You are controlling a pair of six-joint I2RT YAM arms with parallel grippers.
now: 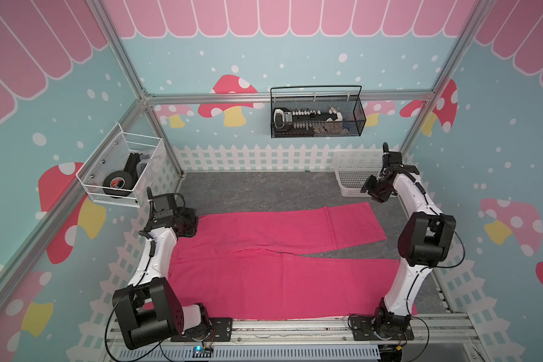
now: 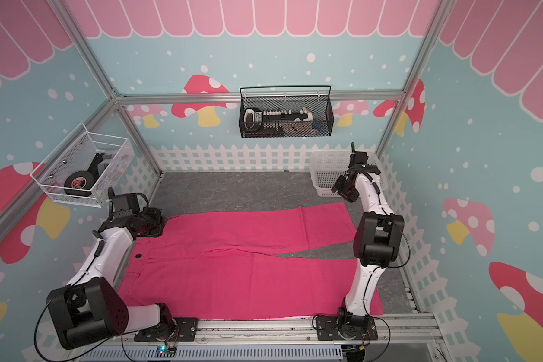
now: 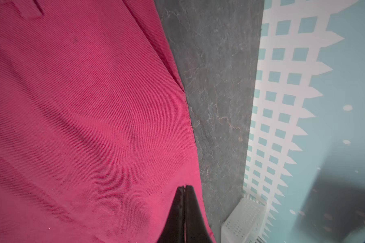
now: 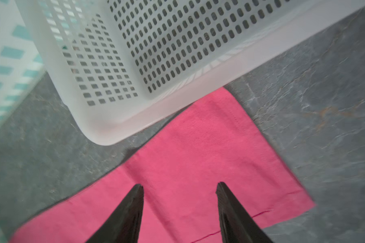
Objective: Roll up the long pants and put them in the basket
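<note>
Bright pink long pants [image 1: 271, 283] lie flat across the table, waist at the left, the two legs stretching right, the upper leg [image 2: 259, 229] slightly apart from the lower one. My left gripper is shut with nothing visible between its fingers, over the waist's upper corner at the left. My right gripper hangs open at the back right, above the upper leg's hem end and the front rim of the white basket, its fingers empty.
A white perforated basket [image 1: 350, 192] stands at the back right corner. Bare grey table [image 1: 253, 190] shows behind the pants. A white wire shelf [image 2: 54, 192] hangs on the left wall, a black mesh basket [image 2: 286, 132] on the back wall.
</note>
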